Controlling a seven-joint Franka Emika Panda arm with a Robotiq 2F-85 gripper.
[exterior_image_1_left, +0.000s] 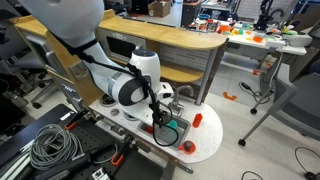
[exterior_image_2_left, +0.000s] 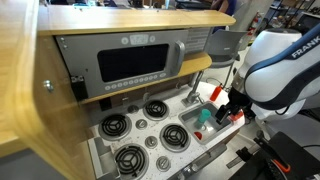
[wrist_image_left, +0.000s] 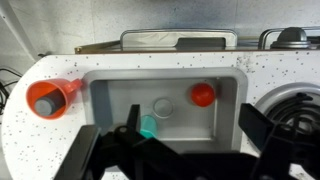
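Observation:
My gripper hangs open above the sink, with its dark fingers spread wide and nothing visibly held. Inside the sink, a round red object lies near the upper right corner in the wrist view. A teal cup-like object is lower and to the left, partly hidden by the gripper. Between them shows the round drain. Exterior view 2 also has the teal object and the red one in the sink.
An orange-red cup with a dark inside stands beside the sink. On the white counter are a red upright object and the faucet. Stove burners and a microwave lie to the other side. The counter's right part has red objects on it.

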